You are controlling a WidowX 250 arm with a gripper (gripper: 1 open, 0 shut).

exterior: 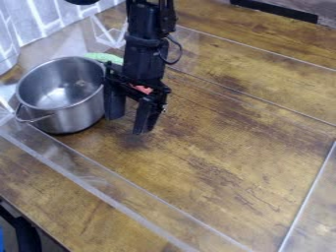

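A steel pot (pixel 59 95) with a wire handle stands at the left of the wooden table. My black gripper (pixel 134 113) hangs low over the table just right of the pot, its two fingers pointing down and apart, with nothing clearly seen between them. Behind the gripper, partly hidden, lie a small red object (pixel 141 90) and something green (pixel 102 58).
Clear plastic edging runs along the left and right of the table. The middle and right of the table are bare. A dark edge (pixel 289 10) crosses the top right corner.
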